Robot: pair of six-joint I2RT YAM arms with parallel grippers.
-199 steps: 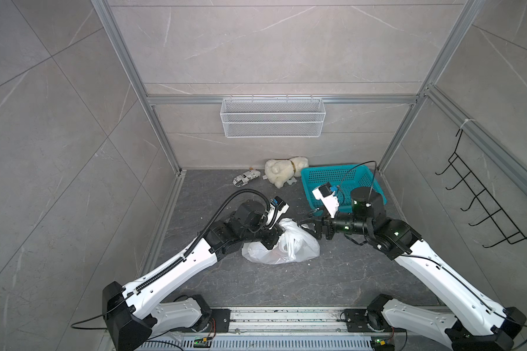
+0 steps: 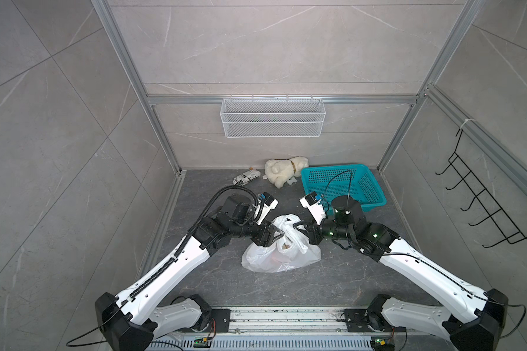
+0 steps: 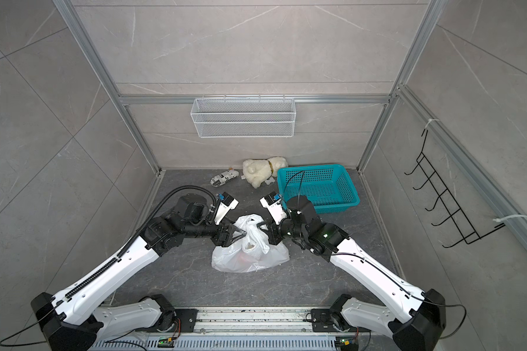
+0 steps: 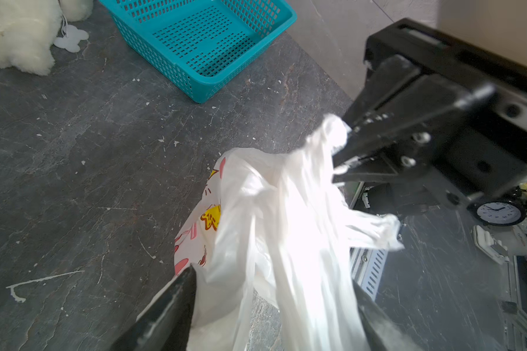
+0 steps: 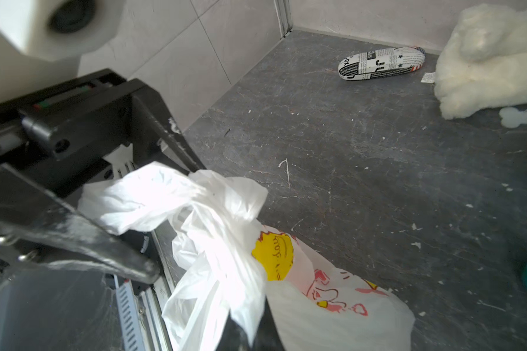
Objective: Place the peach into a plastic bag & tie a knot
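Observation:
A white plastic bag [image 2: 278, 260] lies on the grey table between my arms, its handles gathered upward in twisted strands; the peach itself is not clearly visible. My left gripper [image 2: 275, 237] is at the bag's left top, its fingers part apart around the raised plastic, much hidden in the left wrist view; whether it grips cannot be told. My right gripper [image 2: 300, 228] is at the right top, shut on a white bag strand [image 5: 234, 269], which covers most of its fingertips in the right wrist view.
A teal basket [image 3: 339, 199] stands at the back right. A cream plush toy [image 3: 257, 172] and a newspaper-print pouch [image 3: 224, 177] lie along the back wall. Bare table surrounds the bag at front and left. A black hook rack hangs on the right wall.
My right gripper has moved left to the bag since a second ago. My left gripper has shifted slightly left. The bag spreads a little farther toward the front.

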